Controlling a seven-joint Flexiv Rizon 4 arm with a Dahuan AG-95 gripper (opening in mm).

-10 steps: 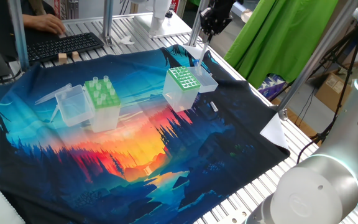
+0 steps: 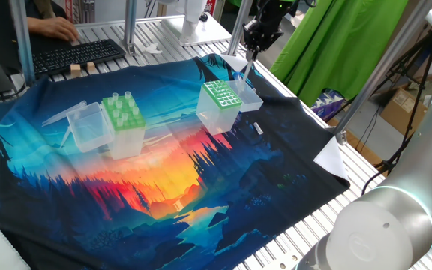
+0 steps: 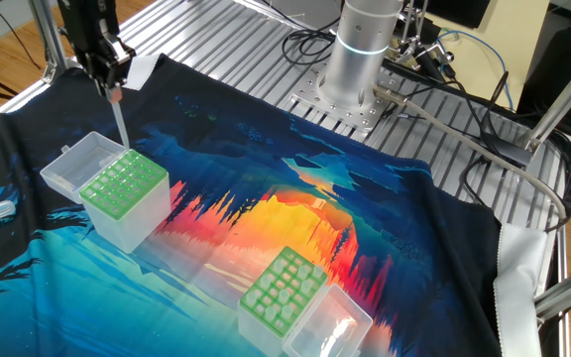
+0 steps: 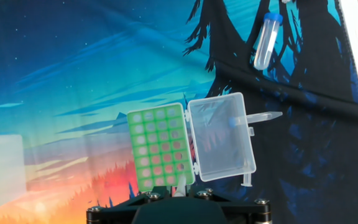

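My gripper [image 3: 117, 91] is shut on a long translucent pipette tip [image 3: 122, 121], which points downward. In exterior view 1 the gripper [image 2: 253, 51] hangs at the back right, with the tip [image 2: 247, 67] above the open lid area of a clear box. That box's green rack [image 2: 221, 94] has a grid of holes with no tips standing in it. From the wrist view, the green rack [image 4: 159, 146] lies just ahead of the gripper; the tip [image 4: 181, 185] overlaps its near right edge. The tip's height above the rack is hard to judge.
A second box with a green rack [image 2: 123, 109] holds several tips, its clear lid [image 2: 90, 127] open beside it. Loose tips [image 4: 265, 117] lie near the first box's lid [image 4: 221, 137]. A blue-capped tube [image 4: 267, 40] rests farther off. The cloth's centre is clear.
My gripper has sunk slightly with the tip in it. Both boxes and the cloth have stayed put.
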